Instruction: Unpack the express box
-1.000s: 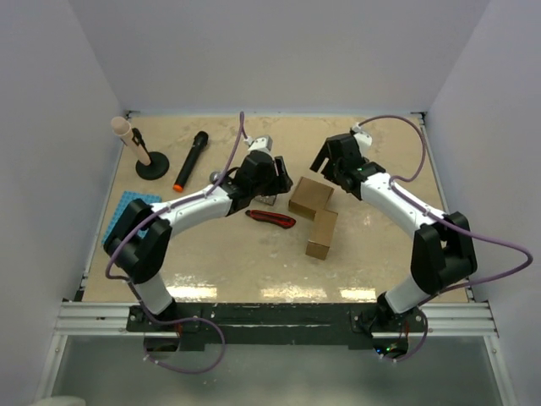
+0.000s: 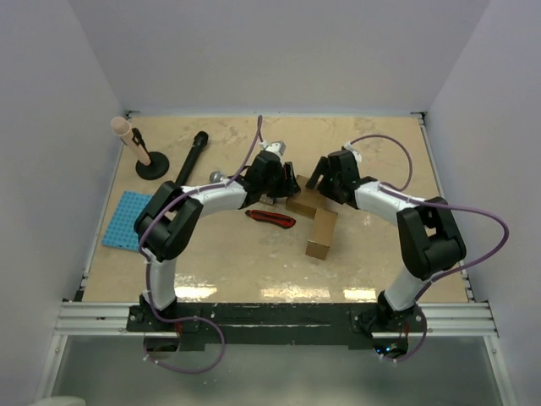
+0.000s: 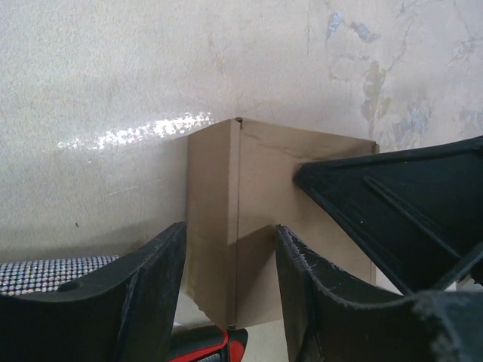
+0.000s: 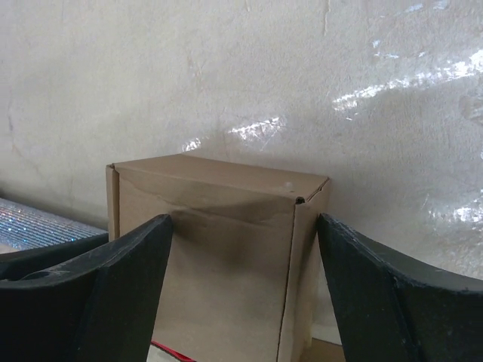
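Note:
A brown cardboard box [image 2: 303,203] sits mid-table, with both grippers at it from opposite sides. My left gripper has its fingertips at one narrow end of the box, which also shows in the right wrist view [image 4: 226,264]. My right gripper has its fingers around the other end, close to the cardboard; whether either gripper grips it is unclear. A black finger of the other gripper lies along the box's face in the left wrist view. A second brown box [image 2: 319,237] lies just in front of the first.
A red-and-black cutter [image 2: 270,217] lies in front of the left gripper. A blue mat [image 2: 126,220], a stand [image 2: 153,165] and a black flashlight-like tool [image 2: 193,157] are at the left. The table's right and front areas are fairly clear.
Both arms have moved in toward the box, the right one downward from behind it and the left one rightward. The box has shifted slightly left.

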